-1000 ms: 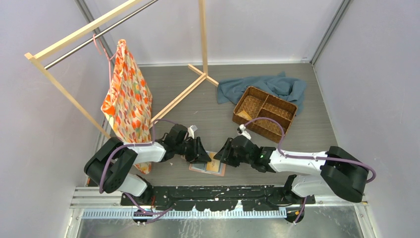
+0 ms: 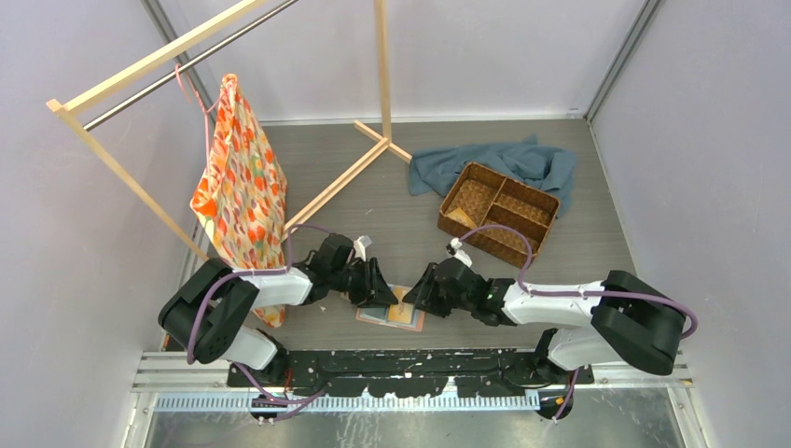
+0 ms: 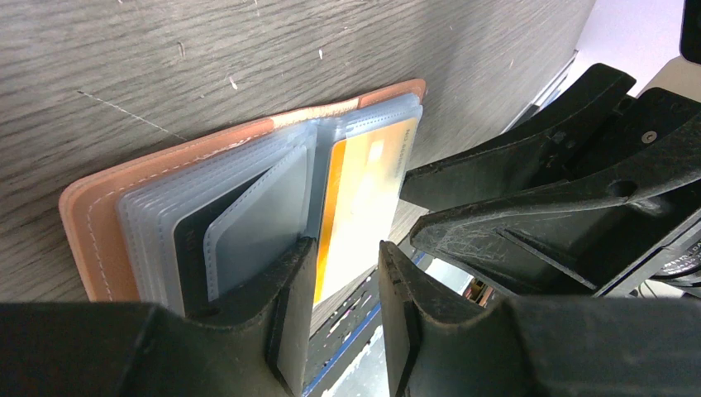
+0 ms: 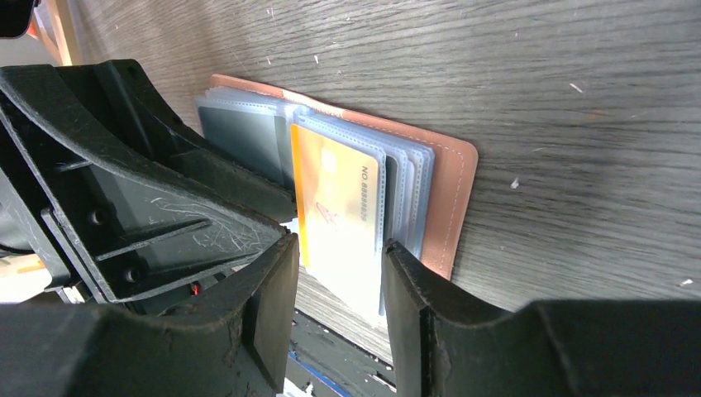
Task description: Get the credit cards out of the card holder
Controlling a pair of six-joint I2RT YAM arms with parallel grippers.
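Note:
The tan card holder (image 2: 366,314) lies open on the floor near the front edge, its clear sleeves showing in both wrist views. A yellow-orange card (image 3: 366,190) (image 4: 335,203) sits in one sleeve. My left gripper (image 2: 381,297) is part open over the holder, fingertips at the yellow card's left edge and face. My right gripper (image 2: 419,297) is part open at the card's other side, one fingertip by the sleeve edge. I see nothing clearly held by either. The two grippers are close together.
A wicker basket (image 2: 513,224) stands at the back right beside a blue cloth (image 2: 532,163). A wooden rack (image 2: 382,75) with a hanging patterned bag (image 2: 238,187) occupies the left. Bare floor lies between.
The right arm has shifted very slightly in the top view. The left arm and the card holder look unchanged.

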